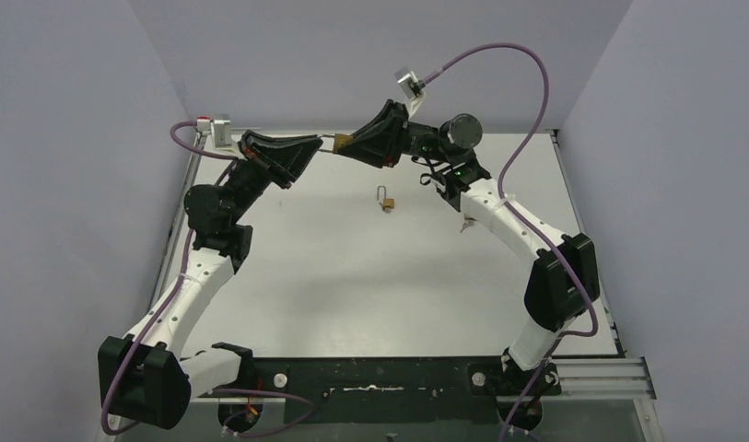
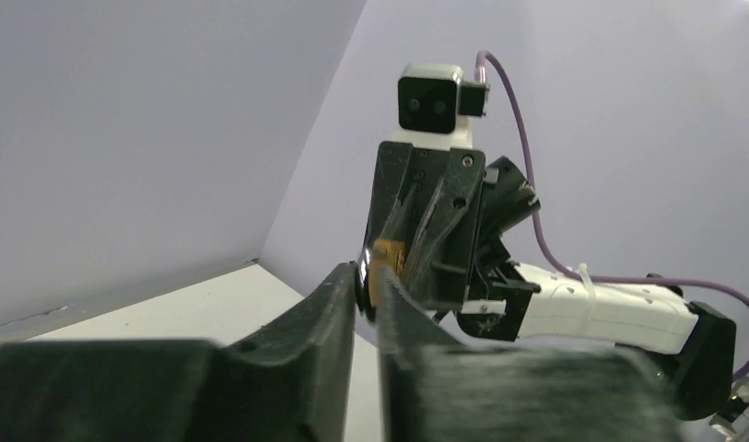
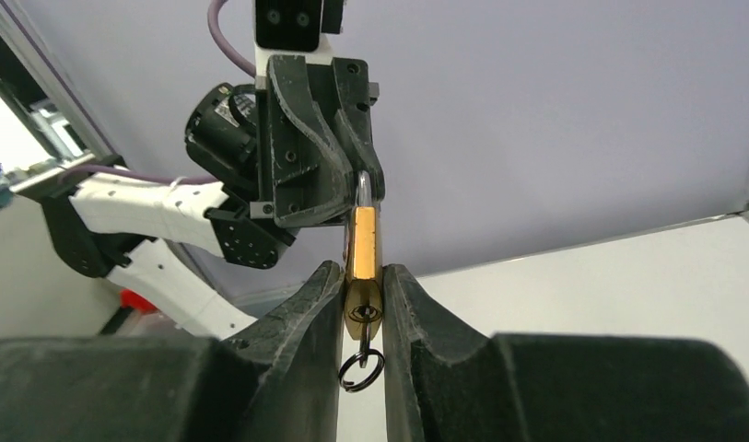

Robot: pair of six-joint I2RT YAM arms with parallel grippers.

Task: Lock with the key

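A brass padlock point(image 1: 343, 142) is held in the air between the two grippers, its long shackle reaching toward my left gripper point(image 1: 317, 143). My right gripper is shut on the padlock's body point(image 3: 364, 244); a key with a ring point(image 3: 361, 385) hangs from the lock's bottom. The left fingertips are at the shackle's end in the top view; whether they are shut on it is unclear. The left wrist view shows its fingers blurred, with the padlock beyond them.
A second padlock point(image 1: 388, 203) with a long shackle lies on the white table point(image 1: 352, 267). A small key-like item point(image 1: 465, 225) lies near the right arm. Grey walls surround the table; its middle and front are clear.
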